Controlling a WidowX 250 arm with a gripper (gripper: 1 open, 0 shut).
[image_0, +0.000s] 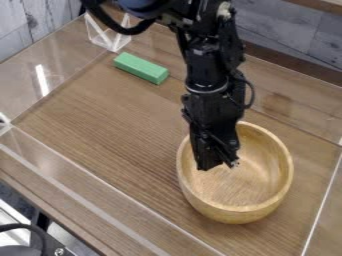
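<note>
The black robot gripper (214, 150) hangs from above at the centre, its fingertips over the upper left part of a tan oval bowl (235, 205). Whether the fingers are open or shut, or hold anything, I cannot tell against the dark mechanism. The bowl stands on the wooden table at the lower right, its inside bare where visible; the part behind the gripper is hidden.
A green block (140, 67) lies at the upper left of the table (94, 150), near a clear plastic object (107, 30) at the edge. The table's left and middle are otherwise free. A wooden ledge runs along the back right.
</note>
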